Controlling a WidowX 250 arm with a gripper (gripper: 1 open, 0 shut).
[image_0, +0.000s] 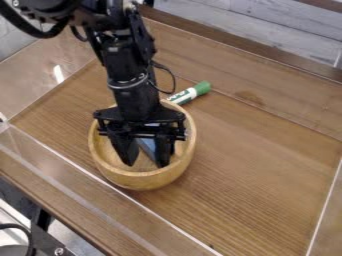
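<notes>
My black gripper (144, 148) reaches down from the top left into a wooden bowl (140, 178), its two fingers spread open inside it. A blue object (150, 149) lies in the bowl between the fingers, partly hidden by them. A white-and-green cylindrical item (189, 94) lies behind the bowl, to the right of the arm.
The wooden tabletop (262, 166) is clear to the right of the bowl. A raised back edge runs along the top right, and the table's front-left edge is near the bowl, with cables below it.
</notes>
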